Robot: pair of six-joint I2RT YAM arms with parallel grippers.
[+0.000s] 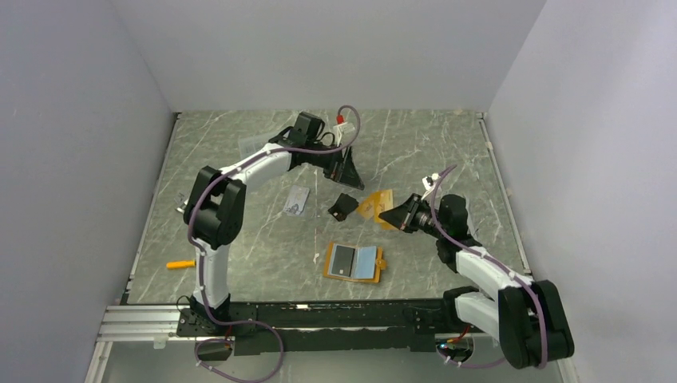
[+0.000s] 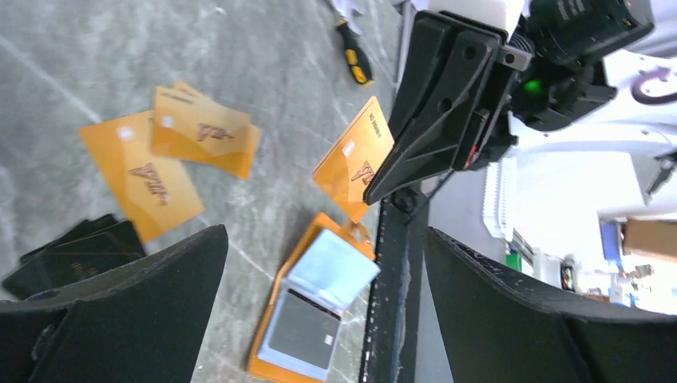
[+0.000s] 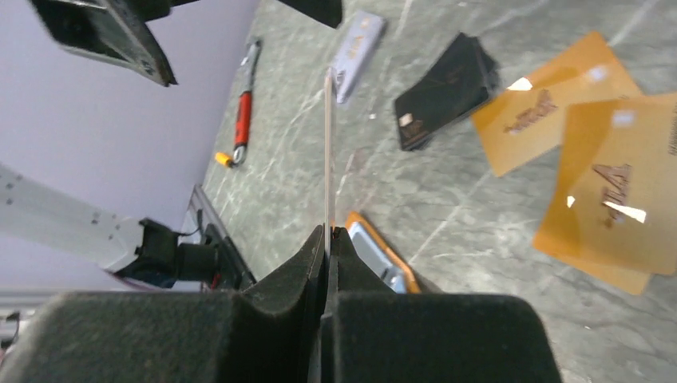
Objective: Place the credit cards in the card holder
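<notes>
In the left wrist view my right gripper is shut on an orange credit card (image 2: 355, 159), held above the table. The right wrist view shows that card (image 3: 329, 159) almost edge-on, rising from the closed fingers. Apart from it, my left gripper (image 1: 355, 183) stands open and empty, up and to the left. Beneath are loose orange cards (image 2: 152, 187), partly overlapping, with black cards (image 2: 76, 259) beside them. The card holder (image 1: 342, 261) lies open towards the front edge, its orange border around a dark pocket and a pale blue one.
A pale card-like item (image 1: 296, 200) lies left of the black cards. An orange-handled tool (image 1: 181, 264) lies at far left, partly hidden by the left arm. Bare table surrounds the card holder on its left.
</notes>
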